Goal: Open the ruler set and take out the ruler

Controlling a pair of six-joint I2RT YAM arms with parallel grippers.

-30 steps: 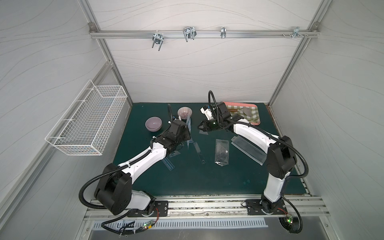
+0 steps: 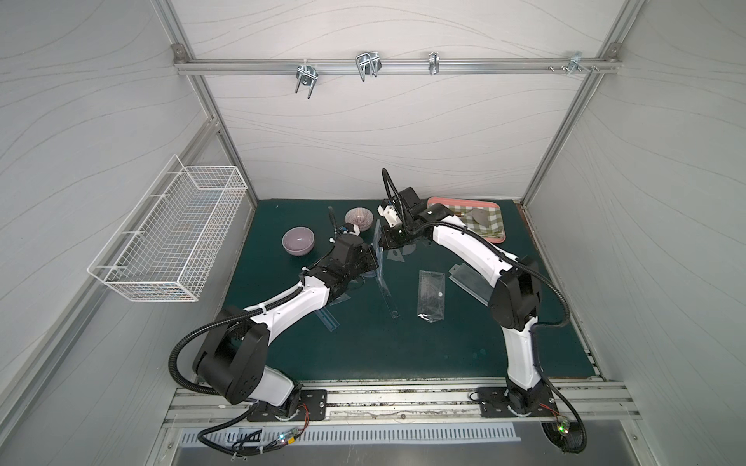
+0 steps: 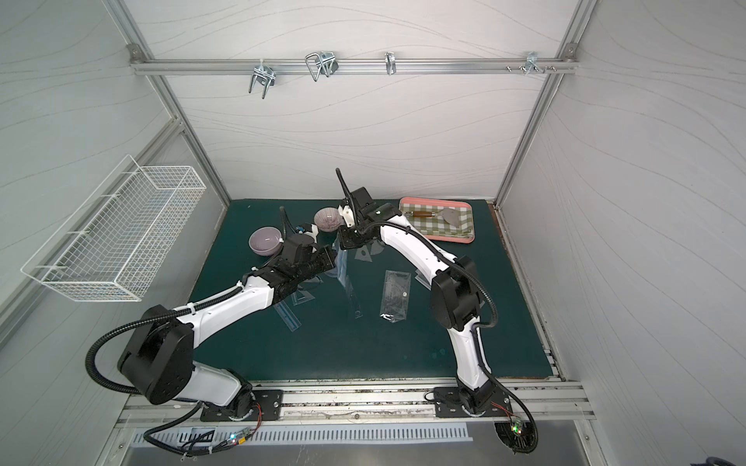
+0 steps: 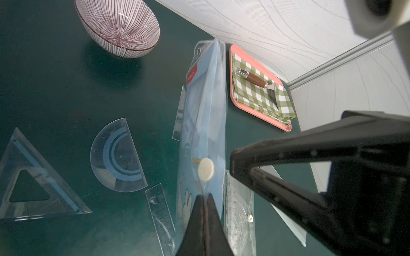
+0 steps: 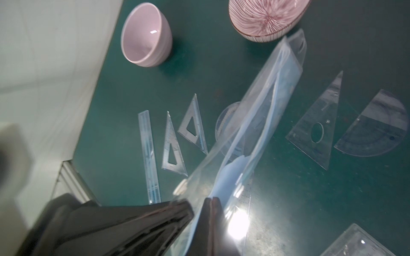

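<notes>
The clear, blue-backed ruler pouch (image 4: pixel 202 115) hangs edge-on above the table in my left gripper, which is shut on its lower end just beneath a white snap. From the right wrist view, the side walls of the pouch (image 5: pixel 258 115) part around a pale blue sheet. My right gripper is shut in front of the pouch's near end; whether its fingers pinch any plastic is unclear. On the table lie clear set squares (image 5: pixel 194 125), a protractor (image 4: pixel 117 157) and straight rulers (image 5: pixel 148 157).
Two bowls stand at the back left, one plain lilac (image 2: pixel 298 240) and one striped (image 2: pixel 359 218). A pink tray (image 2: pixel 502 229) sits at the back right. Clear flat cases (image 2: pixel 431 295) lie right of centre. The front of the table is clear.
The right gripper has moved left, close to the left gripper and the pouch. My left gripper and the pouch have shifted slightly to the right.
</notes>
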